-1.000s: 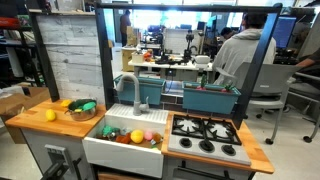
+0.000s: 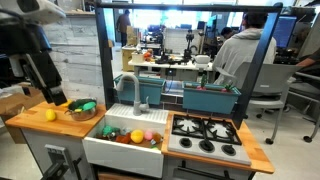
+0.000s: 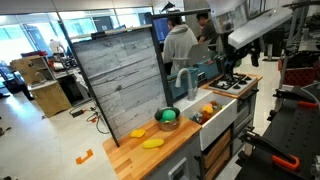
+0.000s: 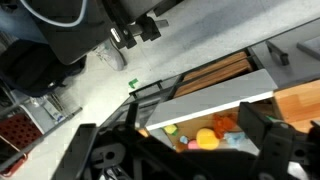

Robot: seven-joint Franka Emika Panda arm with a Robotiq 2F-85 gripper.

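In the wrist view my gripper is open, its two dark fingers (image 4: 108, 148) wide apart and nothing between them. Beyond them lies the white sink (image 4: 208, 101), with colored toy food such as an orange piece (image 4: 206, 138) inside. The sink (image 2: 112, 153) also shows in exterior view 1, holding several colored toys. On the wooden counter (image 3: 135, 158) are a metal bowl (image 3: 167, 126) holding green pieces and a long yellow item (image 3: 153, 143). My arm (image 2: 22, 52) enters from the left in exterior view 1; its fingertips are hard to make out there.
A stove (image 2: 205, 136) with black grates stands right of the sink. Behind the sink rise a grey faucet (image 2: 137, 92) and blue bins (image 2: 208, 99) hanging from a dark frame. A wood-plank panel (image 3: 122, 82) borders the counter's back. People and chairs are beyond.
My arm has come into exterior view 1 from the left, near the counter's left end. The bowl, the toys in the sink and the stove look unmoved.
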